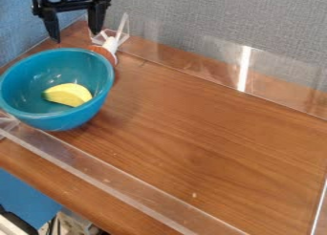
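My black gripper [73, 17] is open in the upper left, its two fingers pointing down above the far rim of a teal bowl [87, 108], with nothing between them. A yellow curved piece [68, 94], banana-like, lies inside the bowl. Behind the bowl at its right, an orange and white object [106, 46] with pale upright parts stands near the back corner; what it is I cannot tell.
The wooden table [205, 143] is clear across its middle and right. Clear strips edge it at front and back. A grey wall [230, 29] stands behind, with a blue surface at the left.
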